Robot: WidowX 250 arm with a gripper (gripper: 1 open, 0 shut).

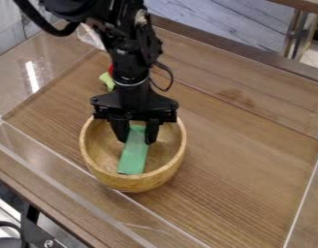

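Observation:
A black gripper (136, 124) reaches down into a wooden bowl (159, 167) near the middle of the table, shut on the upper end of a green rectangular object (132, 155). That object lies inside the bowl, extending toward its near rim. The fingertips are mostly dark against the bowl and hard to make out.
Behind the gripper on the left lies a small light-green item (106, 80), partly hidden, with a bit of red beside it. The wooden table (246, 145) is clear on the right. A grey strip runs along its left edge, and a white wall stands at the back.

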